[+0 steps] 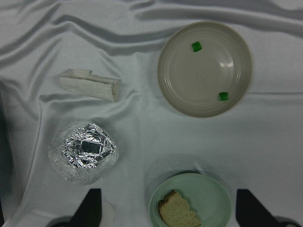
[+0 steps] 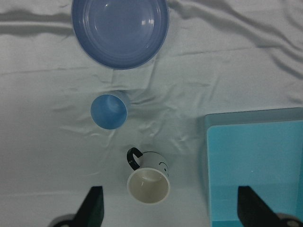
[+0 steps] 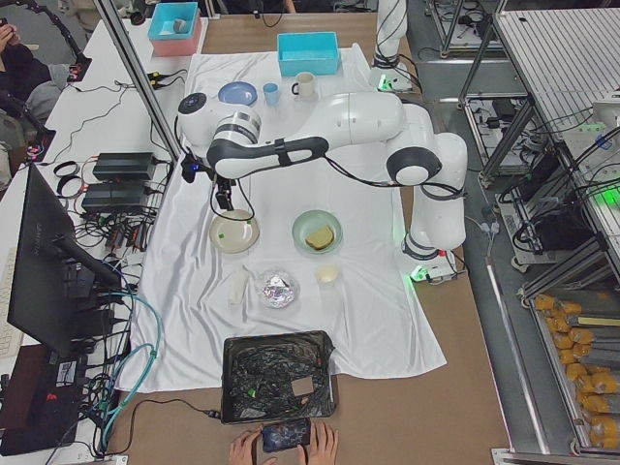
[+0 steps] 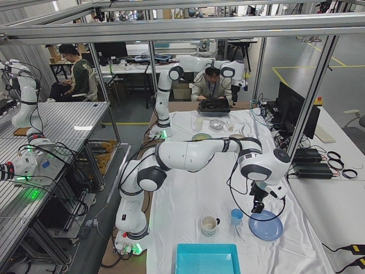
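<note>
My left gripper hangs open above the cloth, empty. Below it are a beige plate point(image 1: 189, 71) with green cubes, a green plate point(image 1: 210, 201) holding a bread slice point(image 1: 182, 213), a foil bundle point(image 1: 80, 151) and a folded pale strip point(image 1: 87, 86). My right gripper is open and empty above a blue plate point(image 2: 118, 28), a blue cup point(image 2: 109, 113), a white mug point(image 2: 147, 184) and a blue bin point(image 2: 253, 165).
A black lined tray point(image 3: 232, 387) stands at one end of the cloth, with a person's hands on a dark device beside it. A monitor and cables line the side table. The cloth's middle has free room.
</note>
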